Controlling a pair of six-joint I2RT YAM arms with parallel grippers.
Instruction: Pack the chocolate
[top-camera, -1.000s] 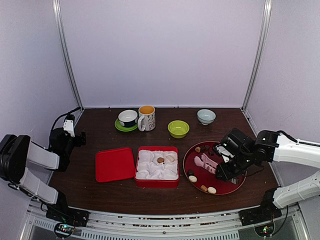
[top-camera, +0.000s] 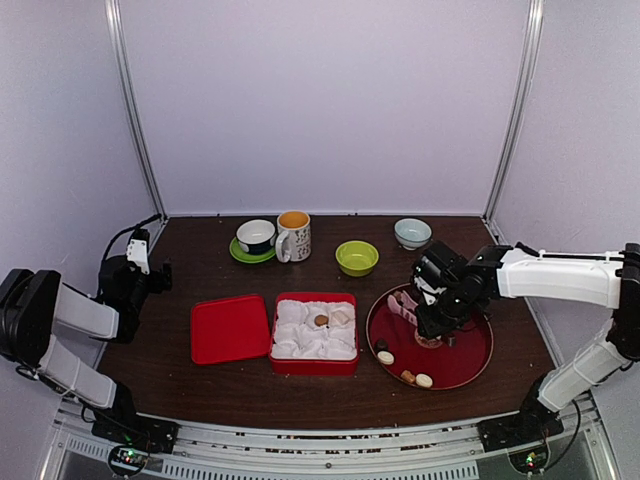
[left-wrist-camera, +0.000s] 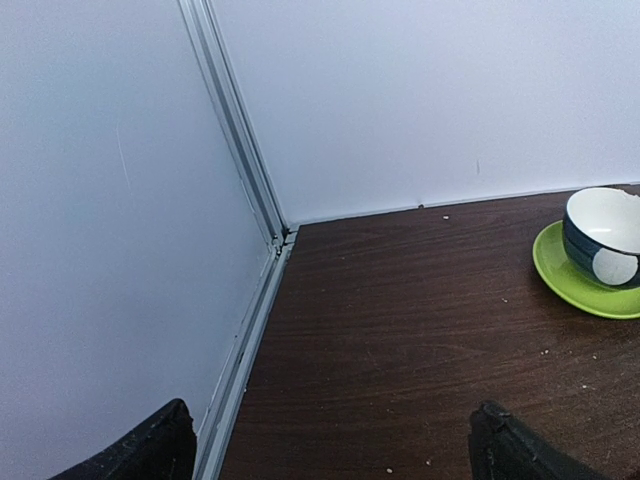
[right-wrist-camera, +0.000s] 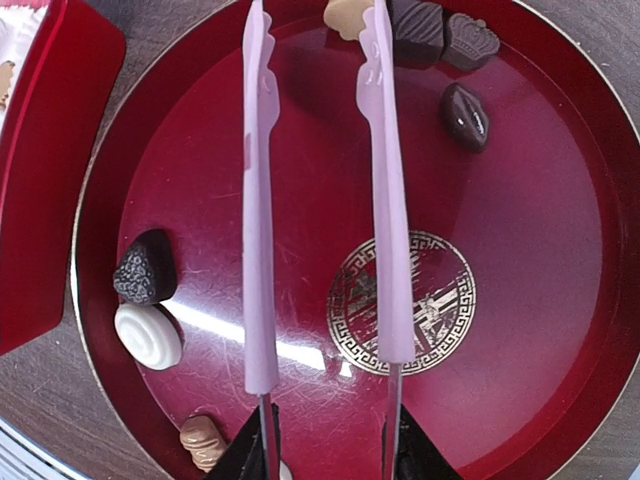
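My right gripper is shut on pink tongs, whose tips are apart at the far rim of the red round tray, by a tan chocolate and dark chocolates. A dark oval piece lies nearby; white, dark and brown pieces lie along the near-left side. Left of the tray, the red box has white lined compartments and one brown piece. My left gripper stands open and empty at the table's left.
The red lid lies left of the box. Behind are a cup on a green saucer, a mug, a green bowl and a pale blue bowl. The left back table is clear.
My right gripper and the tongs have moved toward the back of the tray and slightly left, with the arm raised. The left arm has not moved.
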